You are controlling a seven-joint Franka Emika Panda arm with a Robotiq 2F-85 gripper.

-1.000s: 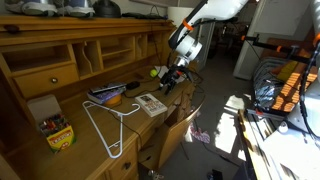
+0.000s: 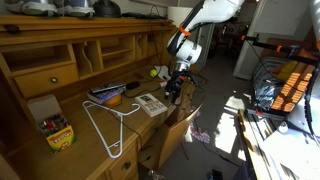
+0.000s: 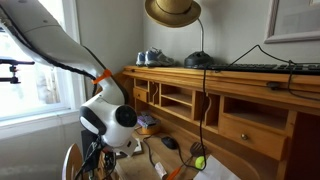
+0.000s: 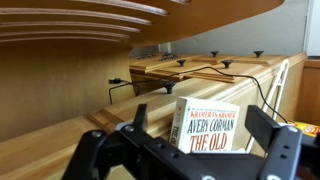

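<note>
My gripper is open, its dark fingers apart at either side of the wrist view with nothing held between them. Beyond them lies a paperback book (image 4: 208,126) with a white cover and red lettering. In exterior view 1 the same book (image 2: 151,104) rests flat on the wooden desk, and my gripper (image 2: 177,88) is low at the desk's right end, to the right of the book. Exterior view 2 shows the white arm (image 3: 108,115) at the left, its fingers hard to make out.
A white hanger (image 2: 108,135), a dark computer mouse (image 2: 104,92) and a crayon box (image 2: 56,128) lie on the desk. An open wooden panel (image 2: 178,138) juts out at its front. Brown wood (image 4: 150,20) spans the top of the wrist view, close by.
The arm has come down a little, and its gripper sits lower at the desk's right end. The book and the other desk items have stayed where they were.
</note>
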